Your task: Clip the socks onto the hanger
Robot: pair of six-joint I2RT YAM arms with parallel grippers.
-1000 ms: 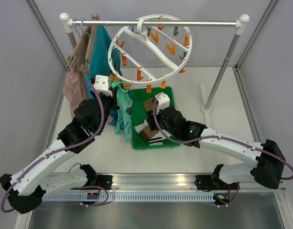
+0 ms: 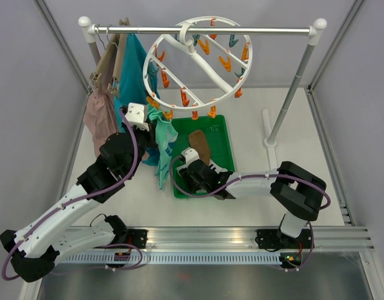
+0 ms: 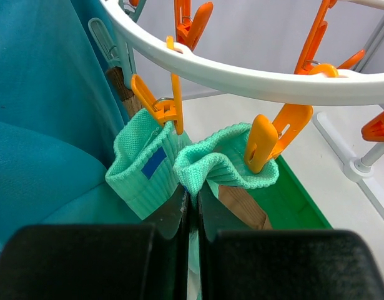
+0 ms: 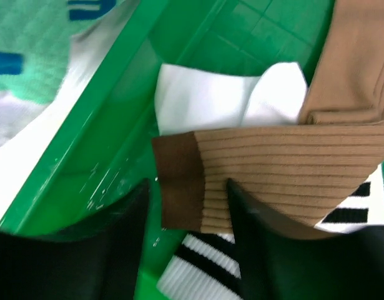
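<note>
A round white hanger with orange and teal clips hangs from the rail. My left gripper is shut on a mint sock, which hangs at two orange clips on the ring. My right gripper is low in the green bin, part open, its fingertips over a brown striped sock. Under and beside that lie white socks, a black-striped white sock and a plain brown sock.
Pink and teal garments hang on hangers at the left. The rail stand's right post rises beside the bin. The floor right of the bin is clear.
My right arm has moved left and down into the bin, over the socks. My left gripper stays at the hanger with the mint sock, shifted only slightly.
</note>
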